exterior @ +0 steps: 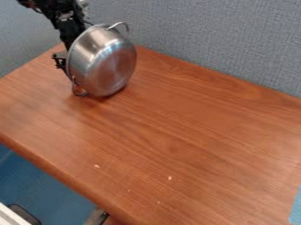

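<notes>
A steel pot (104, 60) with loop handles is tilted up on its side at the far left of the wooden table, its round face toward the camera. The black gripper (62, 58) is behind the pot's left side, largely hidden by it, so its fingers' state cannot be made out.
The wooden table (188, 141) is bare across its middle and right. A grey padded wall (223, 44) runs along the back. Blue floor and some metal and white fixtures show past the table's lower-left edge.
</notes>
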